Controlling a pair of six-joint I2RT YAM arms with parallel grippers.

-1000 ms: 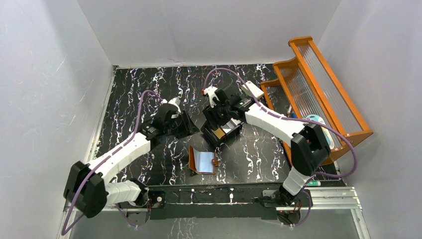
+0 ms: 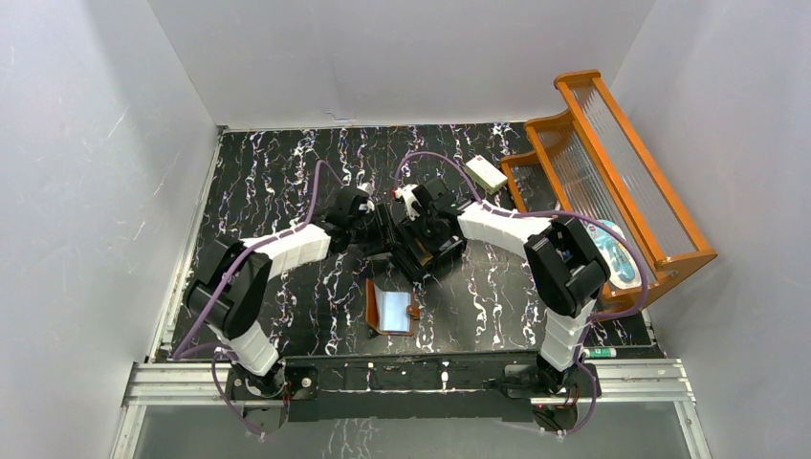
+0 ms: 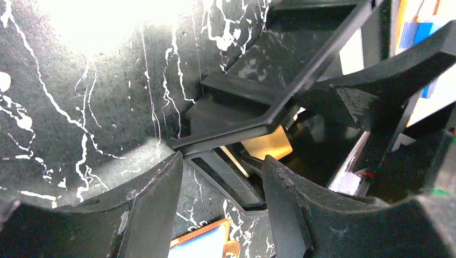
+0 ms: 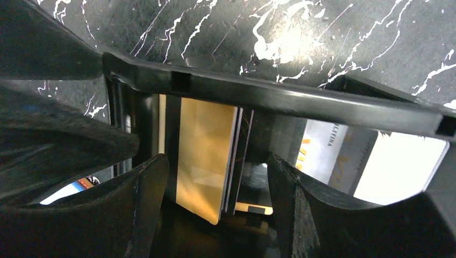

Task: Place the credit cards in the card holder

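Observation:
Credit cards stand and lean inside a black compartmented box (image 2: 411, 265) at the table's middle; an orange card (image 4: 207, 156) shows clearly in the right wrist view, with white cards (image 4: 398, 166) farther right. My right gripper is open, its fingers spread either side of the orange card and not closed on it. At the box's left end, my left gripper is open too, around the corner of the box wall; whether it touches cannot be told. The brown card holder (image 2: 392, 311) lies opened in front of the box, pale sleeves upward.
A pale green and cream box (image 2: 486, 174) lies behind the right arm. A wooden rack (image 2: 612, 163) with ribbed clear panels fills the right side. Marble table stays otherwise bare at the back left and front right.
The left arm has swung rightward, bringing its gripper to the black box's left end. My right gripper has come lower over the box. The card holder has stayed put.

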